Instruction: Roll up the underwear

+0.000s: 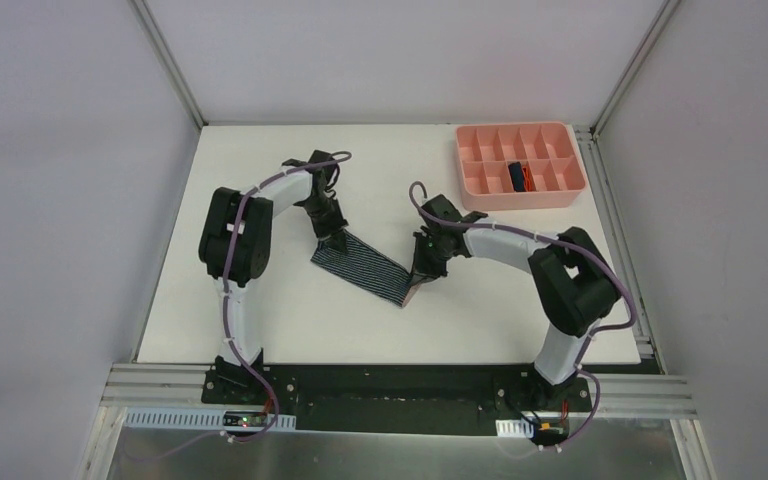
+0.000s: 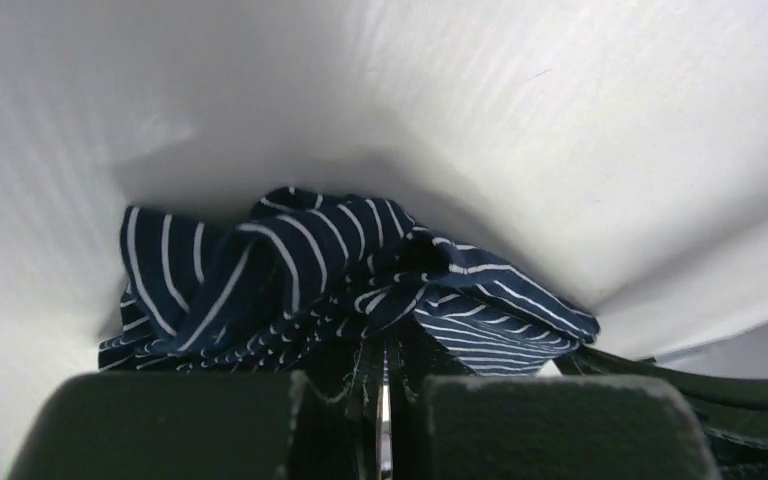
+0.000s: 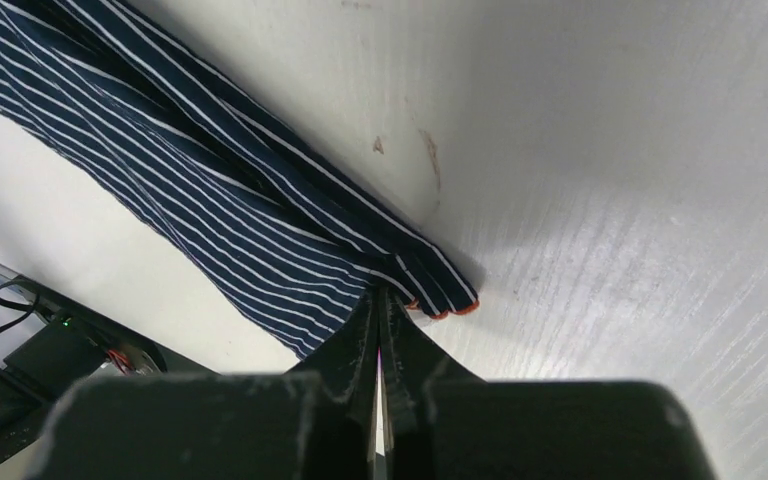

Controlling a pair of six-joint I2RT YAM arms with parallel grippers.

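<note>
The underwear (image 1: 360,269), dark navy with thin white stripes, lies as a folded strip slanting across the middle of the table. At its upper left end my left gripper (image 1: 338,246) is shut on the fabric; in the left wrist view the cloth (image 2: 305,255) bunches up in folds around the fingertips. My right gripper (image 1: 417,283) is shut at the lower right end. There the right wrist view shows the striped cloth (image 3: 230,215) running up to the closed fingertips, near a corner with orange-red edging. The pinched fabric itself is mostly hidden by the fingers.
A pink divided box (image 1: 520,200) stands at the back right, with dark and red items in one compartment. Bare white table (image 1: 390,335) surrounds the underwear in front and behind.
</note>
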